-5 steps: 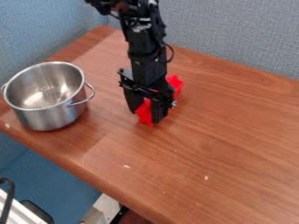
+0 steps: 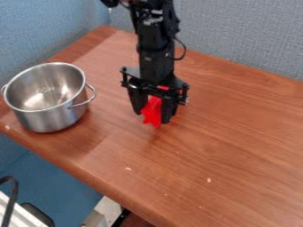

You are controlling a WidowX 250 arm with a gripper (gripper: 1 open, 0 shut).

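Observation:
My black gripper (image 2: 153,110) hangs low over the wooden table, its fingers straddling a red object (image 2: 153,113) that shows between and behind them. The gripper hides much of the red object, and whether the fingers press on it is unclear. A steel pot (image 2: 45,97) with two side handles stands to the left of the gripper, apart from it.
The wooden tabletop (image 2: 236,151) is clear to the right and in front. Grey-blue padded walls (image 2: 243,40) line the back and left. The table's near left edge drops to a floor with cables.
The gripper has shifted slightly right and up in the view. Less of the red object shows to the right behind the gripper than before.

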